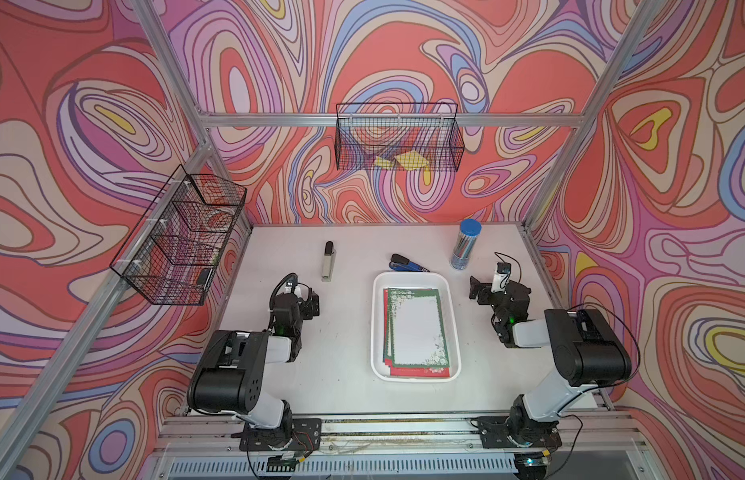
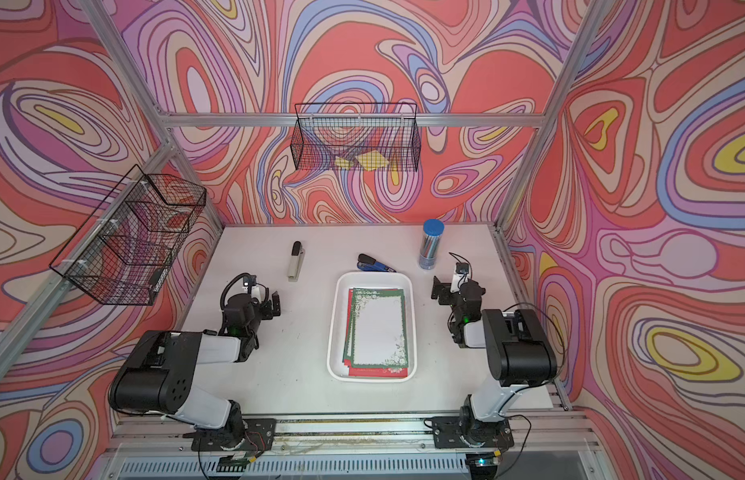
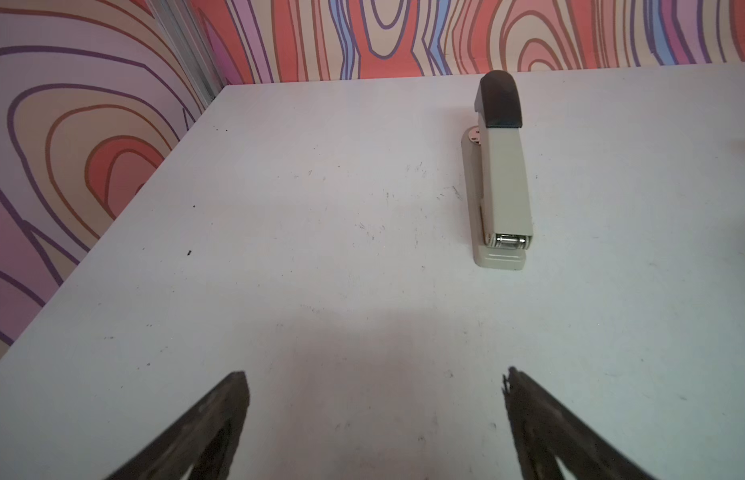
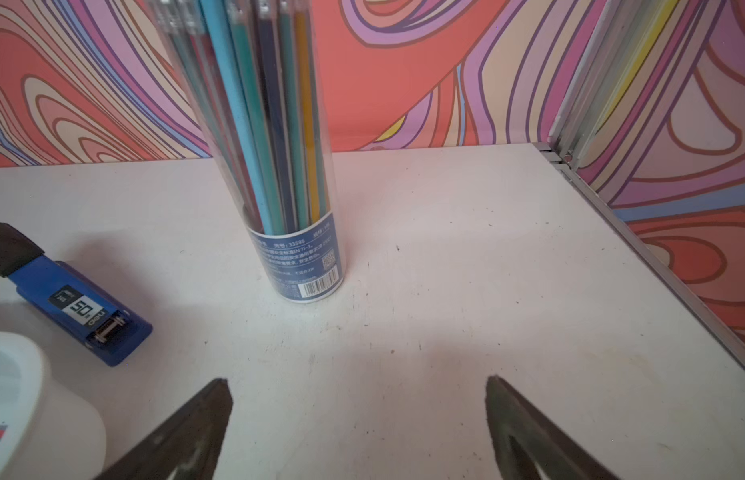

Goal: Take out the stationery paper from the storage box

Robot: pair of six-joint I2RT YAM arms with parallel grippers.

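Note:
The white storage box (image 1: 375, 328) stands right of the table's middle, between my two arms. Flat inside it lies the stationery paper (image 1: 416, 326), a white sheet with a green border, over a red-edged sheet (image 1: 420, 371) that sticks out at the left and bottom. My left gripper is open over bare table, well left of the box. To the box's right my right gripper is open as well, nothing between its fingers. In the right wrist view only a corner of the box (image 4: 56, 424) shows, at lower left.
A grey stapler (image 3: 507, 176) lies at the back left. Behind the box is a blue stapler (image 4: 76, 300), and a clear tube of pencils (image 4: 300, 256) with a blue lid stands upright at the back right. Bare table separates each gripper from the box.

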